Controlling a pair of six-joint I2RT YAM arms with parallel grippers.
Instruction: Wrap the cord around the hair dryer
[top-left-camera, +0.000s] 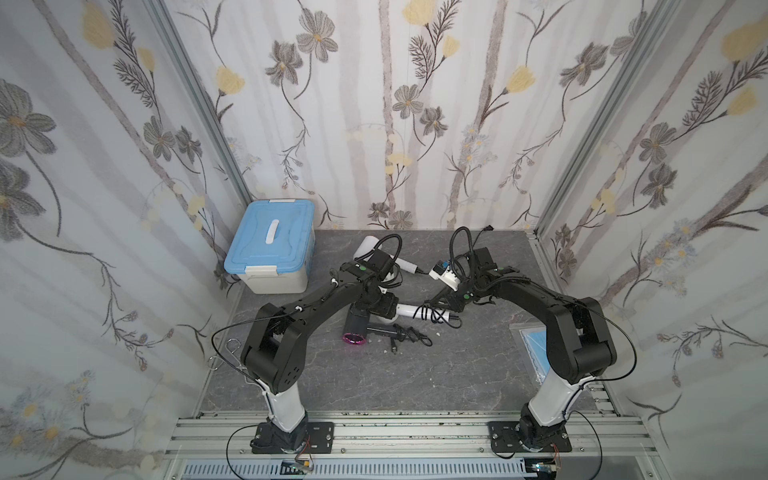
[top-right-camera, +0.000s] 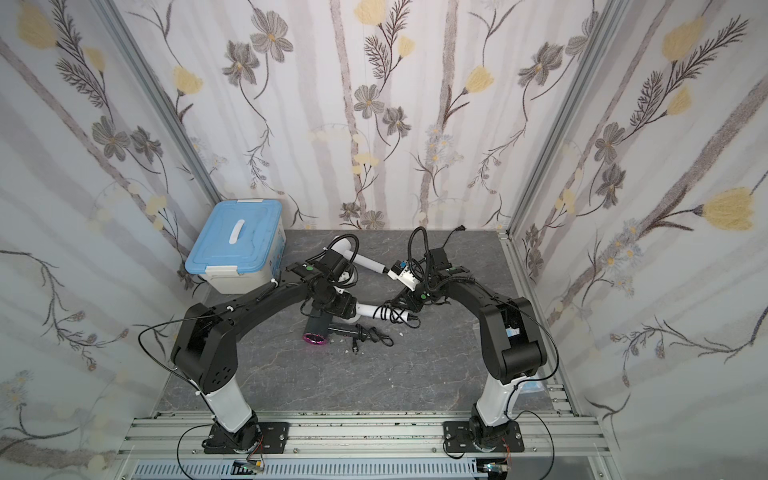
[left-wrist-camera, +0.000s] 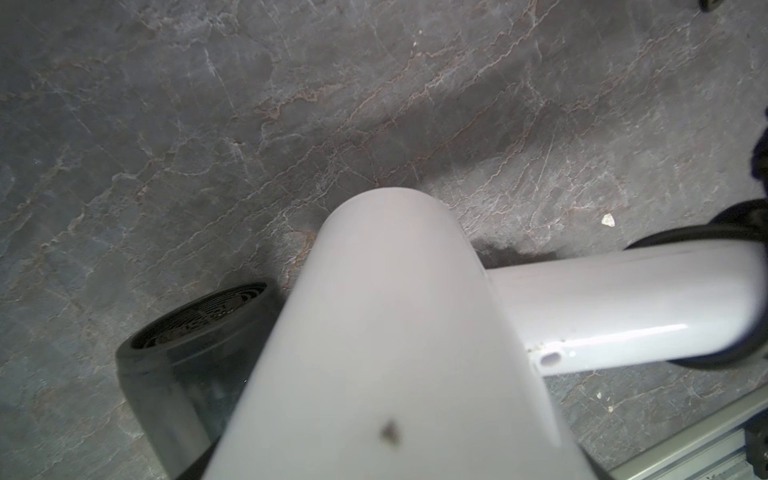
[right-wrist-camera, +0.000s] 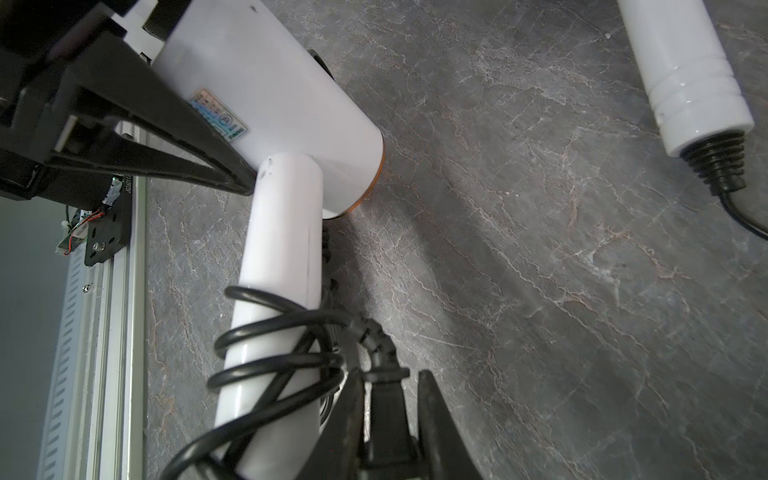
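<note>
A white hair dryer lies on the table, its barrel (left-wrist-camera: 392, 320) and handle (left-wrist-camera: 632, 308) showing in the left wrist view. Several loops of black cord (right-wrist-camera: 272, 368) run around the handle in the right wrist view. My right gripper is shut on the plug end of the cord (right-wrist-camera: 387, 424), beside the wrapped handle. Over the dryer's barrel is my left gripper (top-left-camera: 385, 308), one of its fingers (right-wrist-camera: 192, 144) lying against the barrel near the handle joint. Its far side is hidden, so how firmly it closes on the barrel cannot be told.
A dark hair dryer (top-left-camera: 355, 326) with a pink ring lies close in front, its black cord (top-left-camera: 412, 334) bundled to the right. Another white dryer (top-left-camera: 367, 245) lies behind. A blue-lidded box (top-left-camera: 268, 240) stands back left. The front of the table is clear but for a blue packet at the right and metal scissors at the left.
</note>
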